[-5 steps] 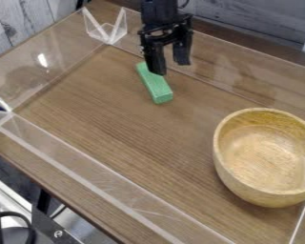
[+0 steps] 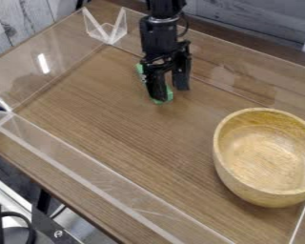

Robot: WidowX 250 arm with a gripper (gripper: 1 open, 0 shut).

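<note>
The black gripper (image 2: 166,61) reaches down from the top middle of the view over a green elongated object (image 2: 162,92), which lies on the wooden table (image 2: 91,143). The gripper is open, with its fingers spread around and over the green object. Part of the object is hidden by the gripper, and I cannot tell whether the fingers touch it.
A large tan bowl (image 2: 262,173) sits at the right front. A clear, angular plastic piece (image 2: 106,26) stands at the back left. Black cables lie at the bottom left corner. The left and front middle of the table are clear.
The gripper has moved down and toward the front from the back of the table, and now covers much of the green object, which stays in about the same place.
</note>
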